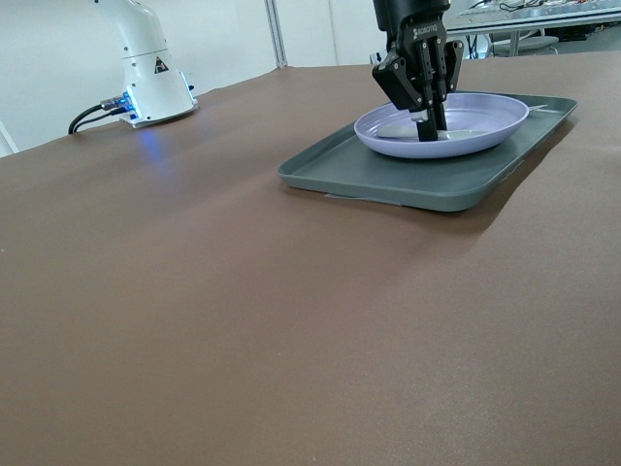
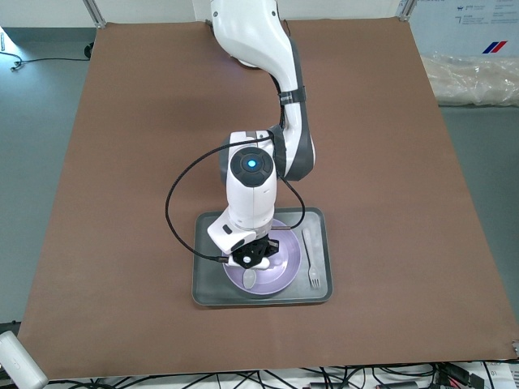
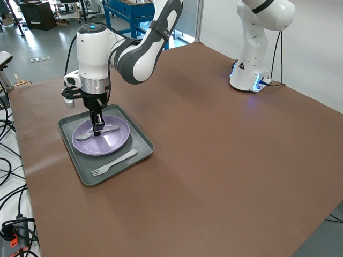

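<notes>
A lavender plate (image 3: 110, 142) lies on a grey tray (image 1: 359, 175), seen in all views. My gripper (image 1: 431, 130) is lowered into the plate, black fingers pointing down at a light spoon (image 3: 84, 136) that lies across it; in the left view its bowl (image 2: 249, 279) shows below the gripper housing. Whether the fingers are open or shut on the spoon, I cannot tell. A white fork (image 2: 313, 267) lies on the tray beside the plate, to its right in the left view.
The brown table (image 2: 122, 178) is clear around the tray. The base of my own white arm (image 3: 247, 64) stands at the table's edge in the right view. Cables run along another edge.
</notes>
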